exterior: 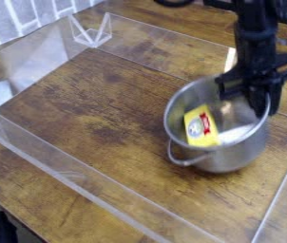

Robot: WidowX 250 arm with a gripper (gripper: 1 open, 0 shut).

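Note:
A steel pot (214,152) is on the right side of the camera view, tilted slightly, with a yellow box (200,129) and something pale inside. The black gripper (265,101) is at the pot's back right rim, apparently shut on it; the fingertips are blurred and partly hidden. A looped handle shows on the pot's left side.
The wooden table (83,114) is mostly bare to the left and front. Clear plastic pieces stand along the left and top left, and clear strips run along the front and right.

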